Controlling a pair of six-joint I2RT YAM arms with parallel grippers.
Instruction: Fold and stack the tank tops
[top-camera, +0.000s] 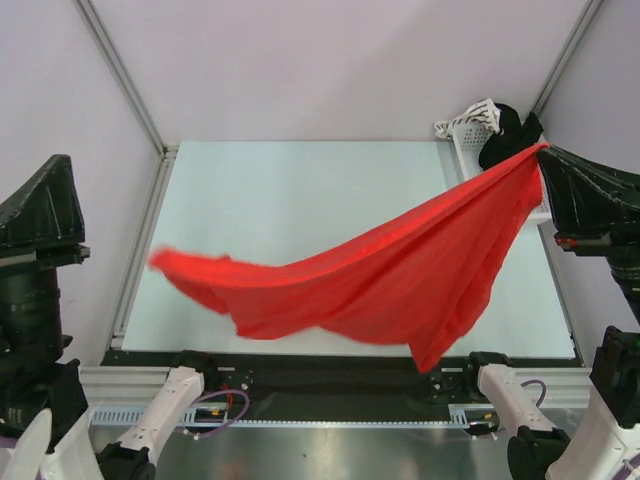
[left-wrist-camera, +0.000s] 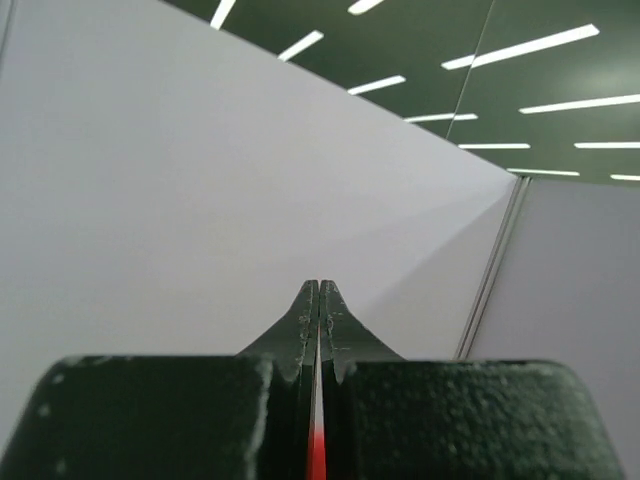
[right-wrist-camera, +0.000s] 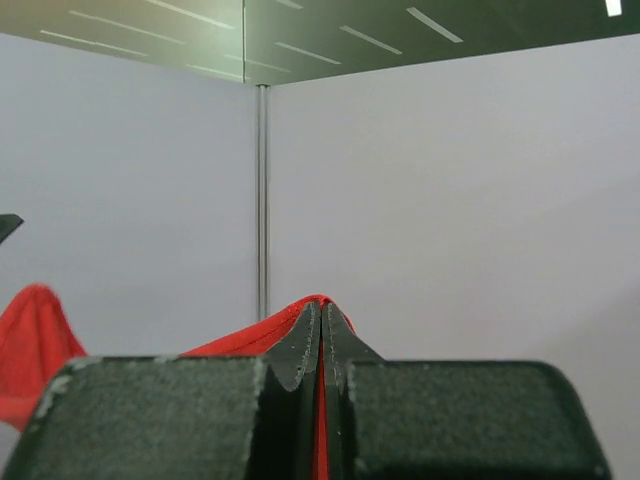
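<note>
A red tank top (top-camera: 440, 260) hangs in the air in the top view, one top corner at my right gripper (top-camera: 545, 160), which is shut on it. Its other end droops loose and blurred toward the left. My left gripper (top-camera: 40, 200) is raised at the left edge, shut, apart from the cloth in the top view. In the left wrist view its fingertips (left-wrist-camera: 309, 300) meet with no cloth at the tips. In the right wrist view the red cloth (right-wrist-camera: 240, 340) runs up into my right fingertips.
The pale table (top-camera: 250, 180) is clear beneath the hanging cloth. A white basket (top-camera: 465, 150) at the back right, partly hidden, holds black and striped cloth (top-camera: 495, 140). Walls bound both sides.
</note>
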